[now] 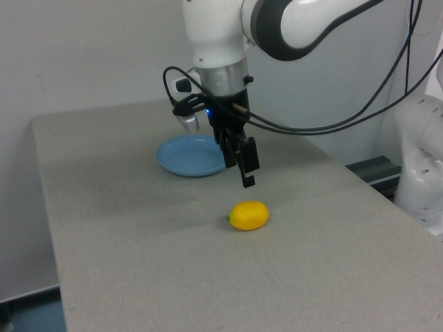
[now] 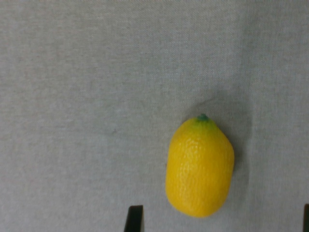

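Note:
A yellow lemon (image 1: 248,216) with a green tip lies on its side on the grey cloth-covered table, centred slightly right in the top view. My black gripper (image 1: 239,169) hangs above and just behind it, in front of the blue plate (image 1: 183,159). In the wrist view the lemon (image 2: 199,169) lies between and a little beyond my two fingertips (image 2: 135,217), which stand wide apart at the lower edge with nothing between them at their level.
The table (image 1: 131,263) is clear at left and front. A white robot body (image 1: 419,159) stands beyond its right edge, a pale wall behind. Black cables loop from the arm across the upper right.

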